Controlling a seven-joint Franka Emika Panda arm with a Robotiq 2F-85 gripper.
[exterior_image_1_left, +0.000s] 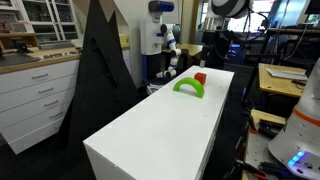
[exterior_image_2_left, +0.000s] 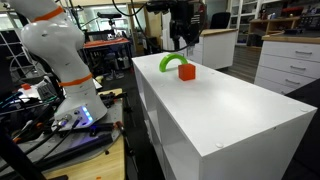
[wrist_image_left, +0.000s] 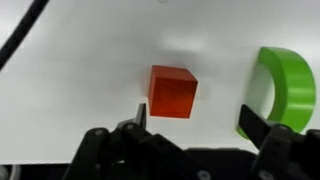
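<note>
An orange-red block rests on the white table and shows whole in the wrist view. My gripper stands open above the table, its two fingers set wide apart with nothing between them. The block is in front of the gap, nearer the left finger. To the right lies a green arch, partly behind the right finger. In the second exterior view the gripper hangs over the block, apart from it, with the arch beside it.
The white table is bare over most of its long top. A dark slanted panel stands along one side. A black cable crosses the wrist view's upper left corner.
</note>
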